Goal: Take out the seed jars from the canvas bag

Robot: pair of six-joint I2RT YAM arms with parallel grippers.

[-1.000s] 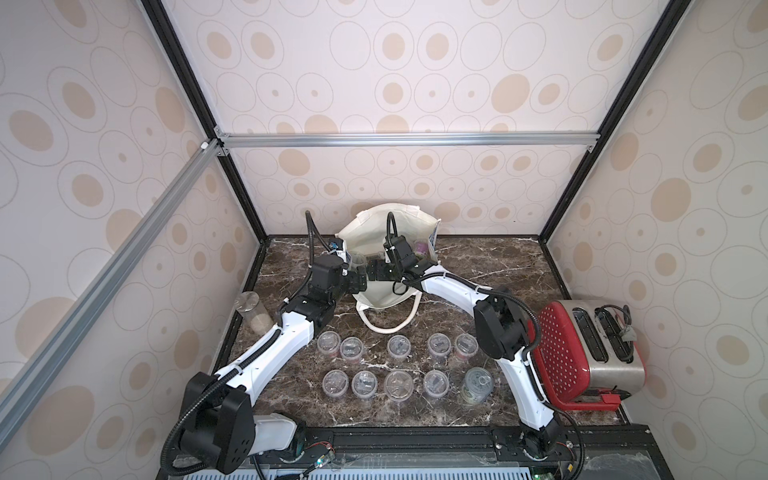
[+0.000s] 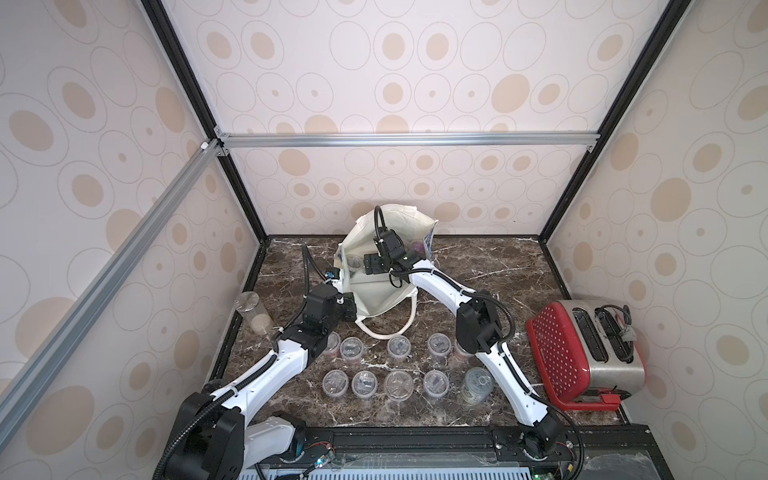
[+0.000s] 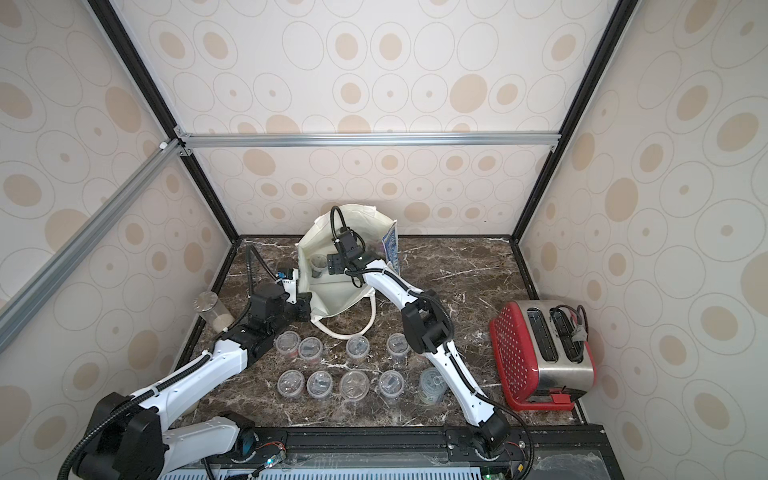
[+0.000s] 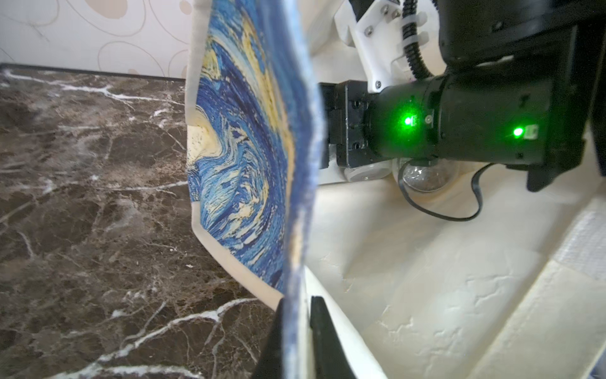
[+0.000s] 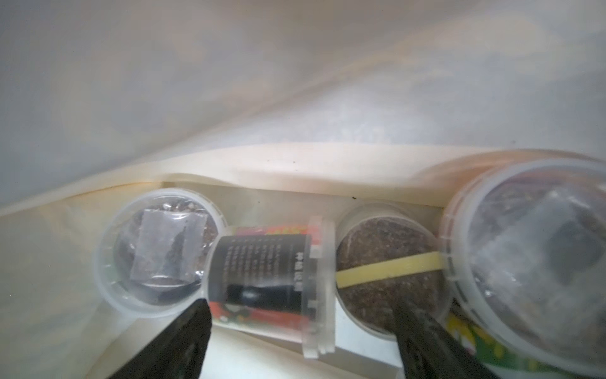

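Observation:
The white canvas bag (image 2: 384,308) stands open at the back, its blue painted side (image 4: 240,164) showing in the left wrist view. My left gripper is shut on the bag's edge at its left front. My right gripper is inside the bag, open above several seed jars: an upright jar (image 5: 161,252) at left, a tipped jar (image 5: 255,284), a jar with a yellow strip (image 5: 385,303) and a large jar (image 5: 536,259) at right.
Several lidded jars (image 2: 398,385) stand in two rows at the front. A red-and-steel toaster (image 2: 584,352) is at the right, and a tall container (image 2: 257,312) at the left. Bare table lies right of the bag.
My left arm has moved down and toward the front-left, the bag's edge drawn with it. My right arm has shifted left and slightly up within the bag.

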